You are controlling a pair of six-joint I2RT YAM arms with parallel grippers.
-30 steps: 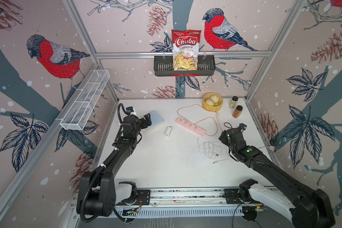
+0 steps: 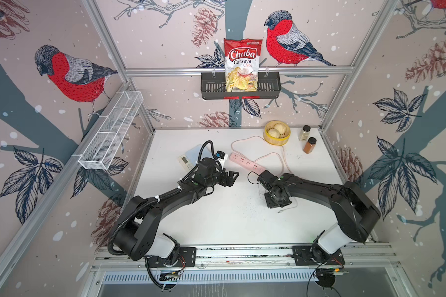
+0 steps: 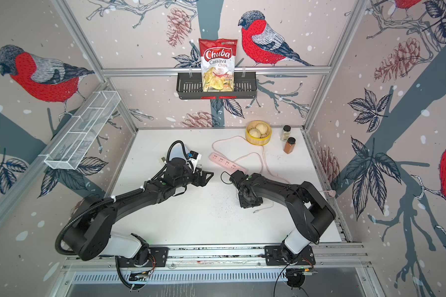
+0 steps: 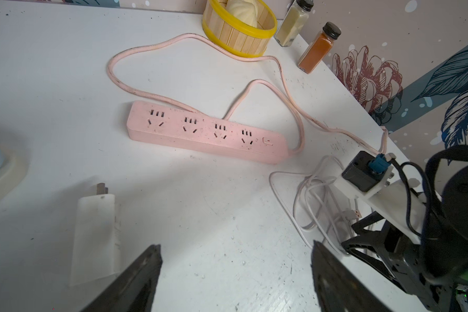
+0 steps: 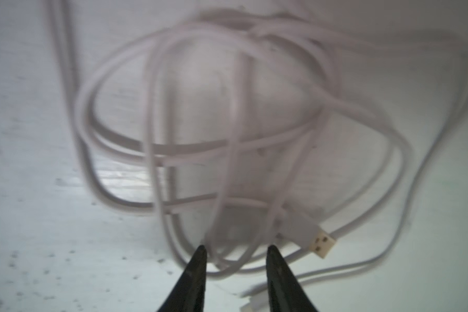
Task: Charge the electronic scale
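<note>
A white charger (image 4: 93, 236) lies on the table in the left wrist view, with my left gripper open just beside it. My right gripper is low over a coiled white USB cable (image 5: 358, 119), fingers parted, its plug (image 5: 309, 234) just beyond them; the view is blurred. The pink power strip (image 4: 205, 130) lies behind both grippers. The pale scale (image 2: 185, 160) with blue top sits at left, partly hidden by my left arm.
A steamer basket of buns (image 2: 277, 138) and two spice jars (image 2: 309, 145) stand at the back right. A pink cord loops around the strip. The front middle of the table is clear.
My left gripper has moved right from beside the scale to beside the charger. My right gripper has moved left and down onto the coiled cable.
</note>
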